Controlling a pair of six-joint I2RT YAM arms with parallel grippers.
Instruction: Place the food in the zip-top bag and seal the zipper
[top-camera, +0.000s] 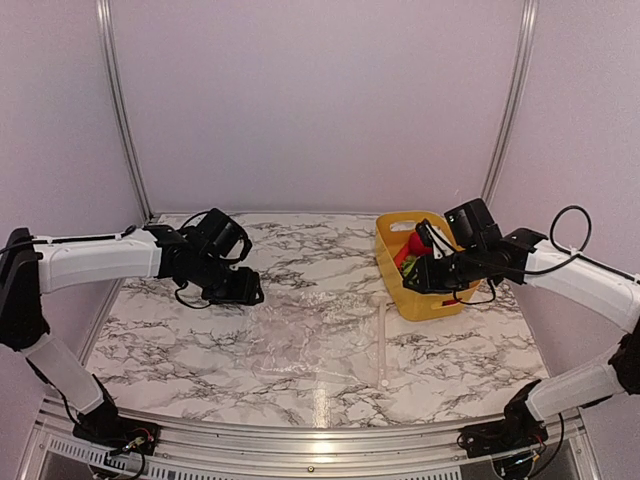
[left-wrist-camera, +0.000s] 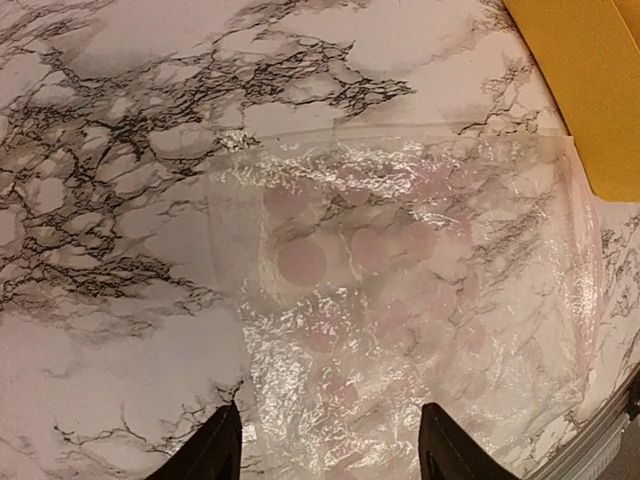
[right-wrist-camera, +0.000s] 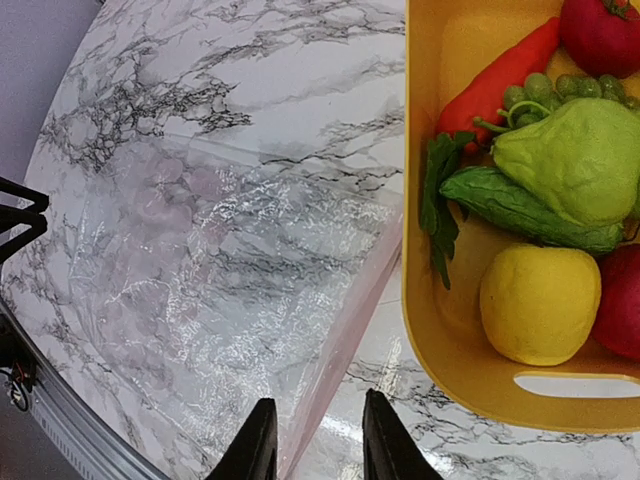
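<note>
A clear zip top bag (top-camera: 315, 335) lies flat on the marbled table, no food visible in it. Its pinkish zipper strip (right-wrist-camera: 345, 330) runs along the side nearest the yellow basket (top-camera: 425, 308). Inside that basket are a green pear (right-wrist-camera: 570, 160), a bitter gourd (right-wrist-camera: 525, 212), a red chili pepper (right-wrist-camera: 505, 75), green grapes (right-wrist-camera: 570, 88), a yellow fruit (right-wrist-camera: 540, 303) and a tomato (right-wrist-camera: 605, 35). My left gripper hangs above the bag's left part, fingers apart and empty. Near the basket's left side, above the zipper end, my right gripper is open and holds nothing.
The basket's left wall stands close beside the bag's zipper side. A metal rail (top-camera: 310, 432) borders the table's front edge. Bare table (top-camera: 280, 245) lies behind the bag and to its left.
</note>
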